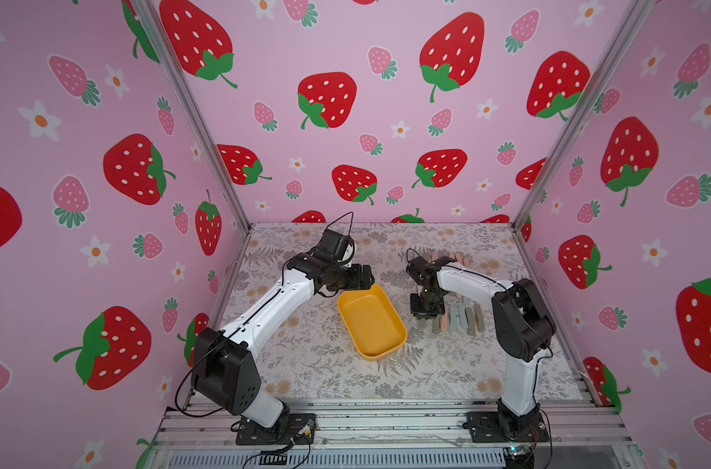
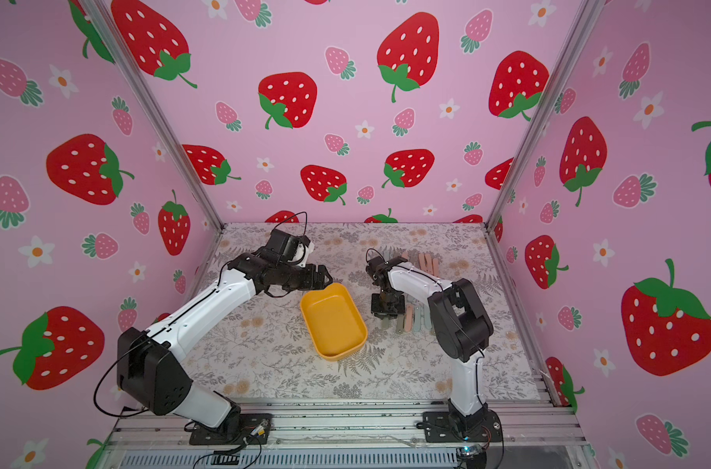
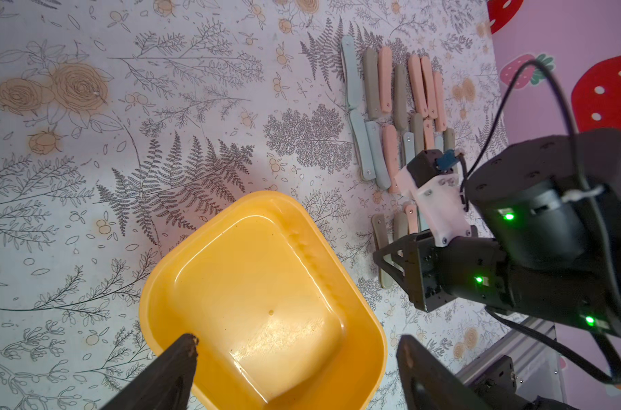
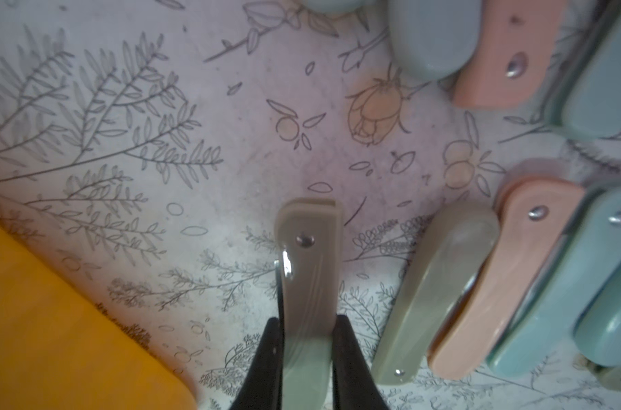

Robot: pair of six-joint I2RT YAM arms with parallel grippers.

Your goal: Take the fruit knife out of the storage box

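Observation:
My right gripper is shut on a folded grey-green fruit knife (image 4: pixel 310 266), its riveted end pointing up in the right wrist view. The knife is outside the yellow storage box (image 3: pixel 378 348), over the table to the left of the knife rows. Whether it touches the table, I cannot tell. No knife shows in the visible part of the box's floor. Beyond the box's far end, my left gripper (image 1: pixel 361 277) stands open, with both dark fingers (image 3: pixel 163 372) spread wide in the left wrist view.
Several folded knives lie in rows on the right, including a nearby grey-green one (image 4: pixel 433 294) and a pink one (image 4: pixel 505 280). The box's edge (image 4: pixel 64 321) is close on the left. Patterned table (image 3: pixel 85 273) is bare left of the box.

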